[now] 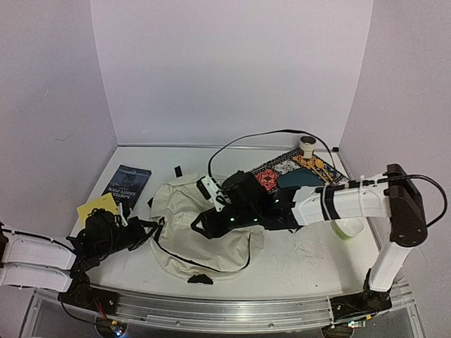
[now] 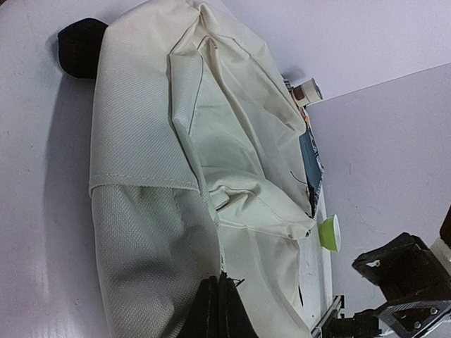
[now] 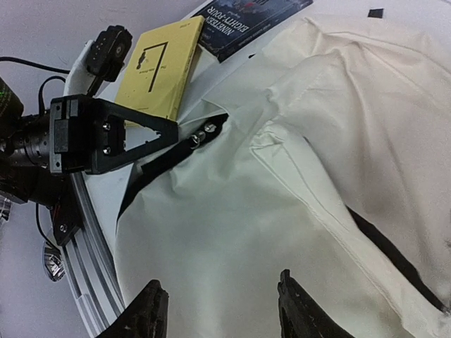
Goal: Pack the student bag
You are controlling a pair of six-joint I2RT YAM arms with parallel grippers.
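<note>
The cream bag (image 1: pixel 204 243) lies flat on the table with a dark zip (image 3: pixel 165 162) along its edge. At its left edge is my left gripper (image 1: pixel 158 224), its fingers together on the fabric by the zip; in the left wrist view the closed fingertips (image 2: pixel 215 296) meet the bag's edge. My right gripper is open above the middle of the bag, its fingers wide apart with nothing between. A yellow book (image 3: pixel 158 70) and a dark book titled Nineteen Eighty-Four (image 1: pixel 127 184) lie left of the bag.
A patterned cloth (image 1: pixel 282 167) with a blue-green item (image 1: pixel 299 177) on it lies at the back right, a cup (image 1: pixel 307 146) at its far edge. A green bowl (image 1: pixel 348 227) stands behind the right arm. The front right table is clear.
</note>
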